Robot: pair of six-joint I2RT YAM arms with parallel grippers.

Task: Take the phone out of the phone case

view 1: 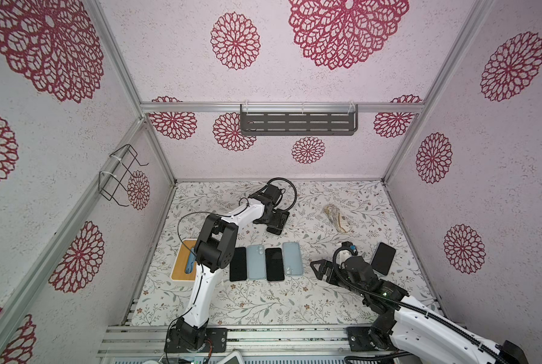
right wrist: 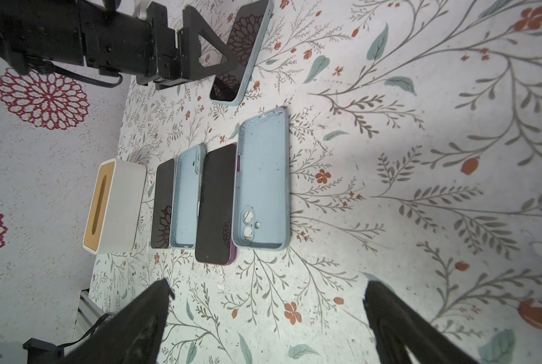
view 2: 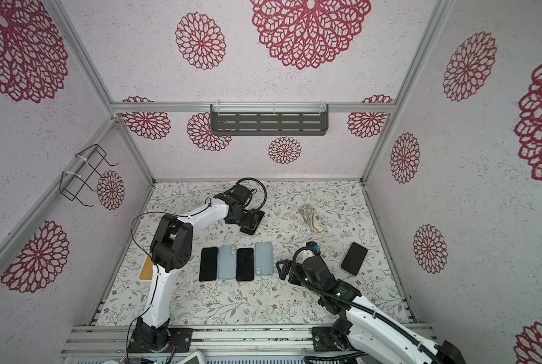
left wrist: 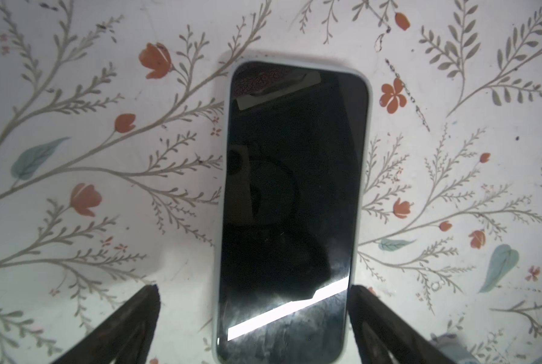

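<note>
A dark-screened phone in a pale case (left wrist: pixel 292 182) lies face up at the back middle, directly under my left gripper, which stands open with a finger on either side of its lower end. In the right wrist view the same phone (right wrist: pixel 243 54) shows a light blue rim. My right gripper is open over bare tablecloth at the front right, with nothing between its fingers.
A front row holds two bare phones (right wrist: pixel 216 206) (right wrist: pixel 163 206) and two empty blue cases (right wrist: pixel 262 176) (right wrist: pixel 186 194). A white-and-tan box (right wrist: pixel 116 206) sits left, another phone (view 1: pixel 383 259) right, a crumpled bag (view 1: pixel 337 218) back right.
</note>
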